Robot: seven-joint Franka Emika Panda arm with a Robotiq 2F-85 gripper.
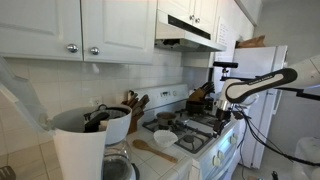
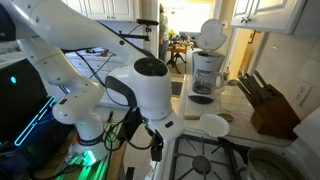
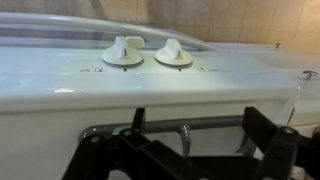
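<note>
My gripper is open in the wrist view, its dark fingers apart and nothing visible between them. Beyond the fingers lies the white stove front, with two white knobs (image 3: 123,52) on its panel and the oven door handle (image 3: 185,123) below. From the side, the white arm (image 1: 240,92) reaches in from the right to the front of the stove. In the second exterior view, the arm's large white joint (image 2: 140,90) fills the middle, and the dark gripper parts hang low near the stove's edge; their tips are too small to read there.
Pots (image 1: 196,105) stand on the stove's back burners. A white paper coffee filter (image 2: 214,125) and a knife block (image 2: 268,107) are on the counter beside it, along with a coffee maker (image 2: 206,75). Bare burner grates (image 2: 200,165) show near the arm.
</note>
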